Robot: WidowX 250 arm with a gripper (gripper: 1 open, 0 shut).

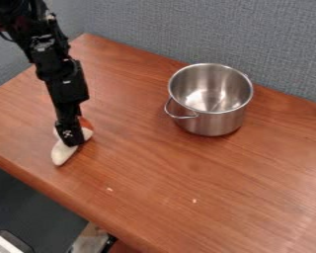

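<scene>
My black gripper (71,132) reaches down at the left of the wooden table, low over a pale elongated object (64,152) with a reddish part beside it, partly hidden behind the fingers. The gripper stands open around or just above this object; whether it touches it is unclear.
A steel pot (209,109) with side handles stands at the back right. The wooden table (213,198) is clear in the front and right. Its left front edge drops to a dark floor. A grey wall runs behind.
</scene>
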